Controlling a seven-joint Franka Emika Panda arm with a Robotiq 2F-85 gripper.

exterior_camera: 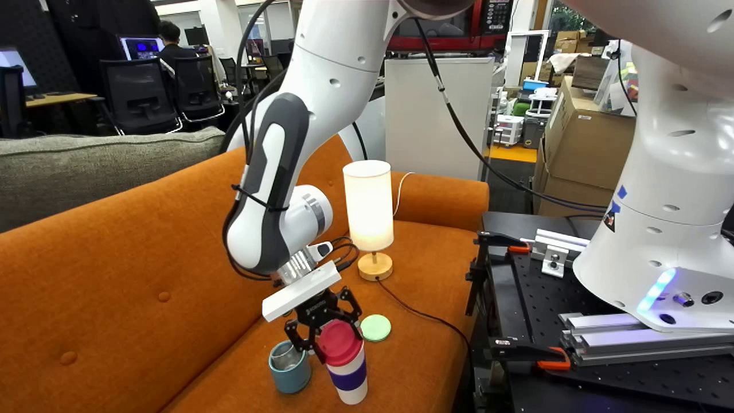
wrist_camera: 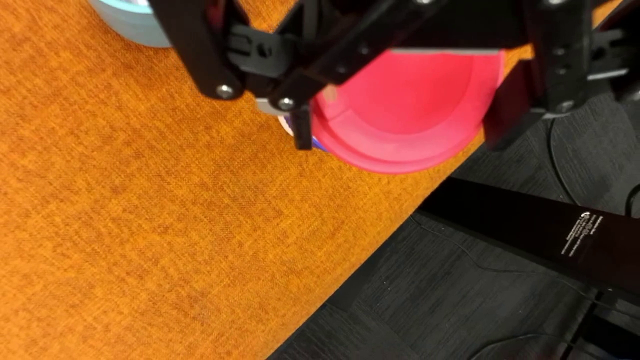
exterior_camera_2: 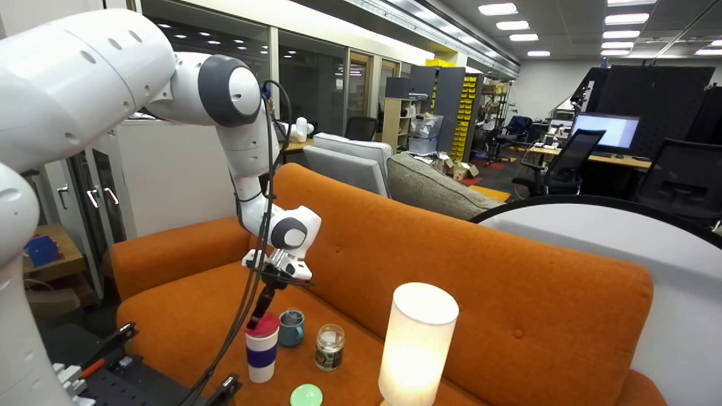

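A white cup with a purple band and red lid (exterior_camera: 340, 343) stands on the orange sofa seat, its top leaning slightly left in exterior view 1. My gripper reaches down over it, fingers wide apart on opposite sides of the lid (wrist_camera: 408, 102). Both fingers lie close against the lid's edge; whether they clamp it cannot be told. Close beside the cup is a blue-green mug (exterior_camera: 289, 371) with something clear inside. In exterior view 2 a glass jar (exterior_camera_2: 329, 348) stands open near the mug, and a light green disc (exterior_camera_2: 306, 396) lies flat on the seat.
A lit lamp (exterior_camera: 369, 206) with a wooden base stands farther along the seat, its cord running over the front edge. The sofa backrest (exterior_camera_2: 433, 250) rises behind these objects. A black table (exterior_camera: 509, 289) with clamps borders the sofa. Seat space beyond the cup is clear in exterior view 2.
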